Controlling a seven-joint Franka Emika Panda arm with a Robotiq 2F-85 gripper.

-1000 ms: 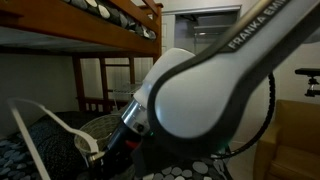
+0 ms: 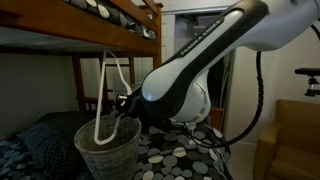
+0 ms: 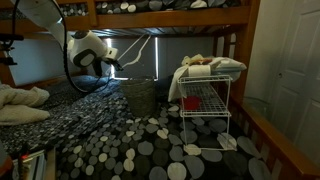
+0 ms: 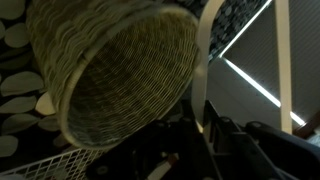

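A woven basket [image 2: 108, 156] stands on the patterned bedding, its mouth facing up. In the wrist view the basket's inside [image 4: 135, 70] looks empty where it shows. My gripper is shut on a thin, bent white strip [image 4: 203, 72], which runs up and out of the wrist view. In exterior view 1 the white strip [image 2: 100, 95] rises to a bend above the basket, and its lower end hangs over the basket's mouth. The gripper is above the basket's rim, at its far right side in that view; its fingertips are dark and hard to make out there.
Exterior view 2 shows a white wire rack [image 3: 207, 112] right of the basket, with a red item [image 3: 191, 103] on it. A bunk frame [image 3: 200, 18] runs overhead. An armchair [image 2: 290, 140] stands at the right. Bedding in front of the basket is clear.
In exterior view 1 the arm has drawn back, carrying the white strip rightward from the left of the basket to over its mouth. More of the basket now shows.
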